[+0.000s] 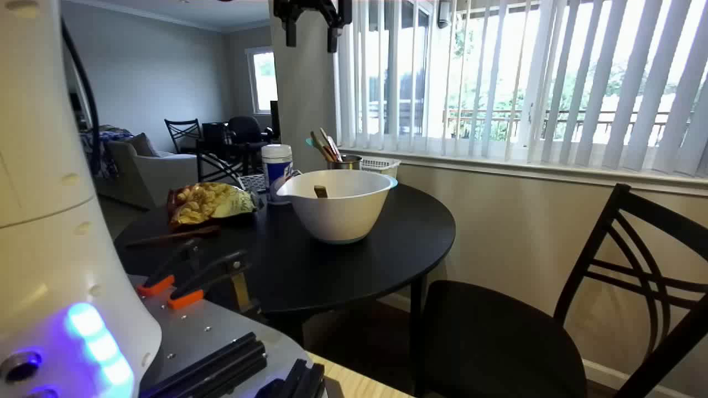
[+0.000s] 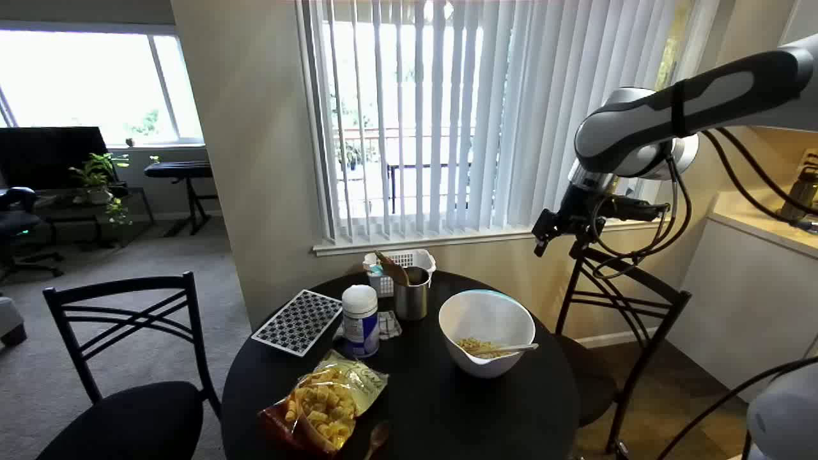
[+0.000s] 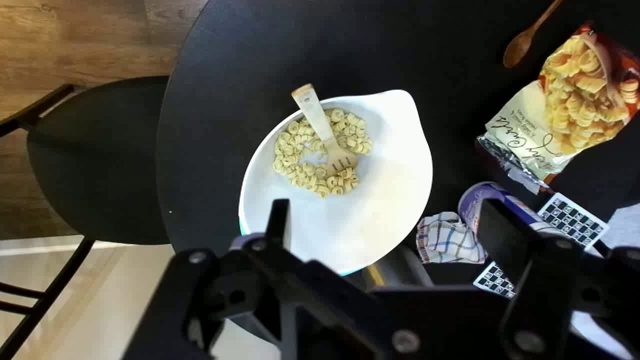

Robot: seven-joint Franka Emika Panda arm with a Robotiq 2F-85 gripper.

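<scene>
A white bowl [image 3: 384, 198] with a pouring lip stands on the round black table. Curled pasta [image 3: 294, 150] lies along one side of its bottom. A slotted wooden spatula [image 3: 321, 123] rests in the pasta, its handle leaning over the rim. High above the table hangs my gripper [image 1: 310, 43], its fingers wide apart with nothing between them. In exterior view 2 the gripper [image 2: 539, 236] is up and to the right of the bowl [image 2: 498, 314]. From the wrist view, one finger [image 3: 277, 222] overlaps the bowl's image, well above it.
An open snack bag [image 3: 576, 102] and a wooden spoon [image 3: 519, 48] lie on the table. A wipes canister [image 2: 360, 322], a metal utensil holder [image 2: 412, 295] and a white basket [image 2: 422, 259] stand toward the window. Bare tabletop [image 3: 222, 78] surrounds the bowl's other side.
</scene>
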